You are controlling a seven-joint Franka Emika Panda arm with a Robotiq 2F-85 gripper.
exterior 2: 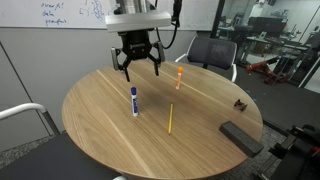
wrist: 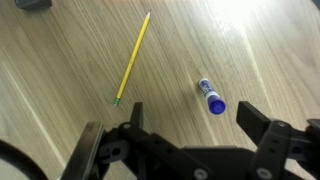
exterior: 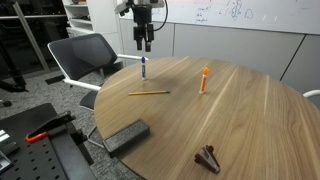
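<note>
A marker with a blue cap (exterior: pixel 143 68) stands upright on the round wooden table, its white and blue body (exterior 2: pixel 134 102) clear of anything else. Above it is my gripper (exterior 2: pixel 141 68), its fingers wide apart and nothing between them. In the wrist view the marker (wrist: pixel 212 98) appears between the two dark fingers, nearer the right one. A yellow pencil (wrist: pixel 132 58) lies flat on the table a short way from the marker.
An orange marker (exterior: pixel 204 80) stands upright farther across the table. A dark grey block (exterior: pixel 127 138) lies near one edge, and a small dark brown object (exterior: pixel 207 158) sits apart from it. Much of the wooden tabletop (exterior: pixel 255 110) is bare. Chairs surround it.
</note>
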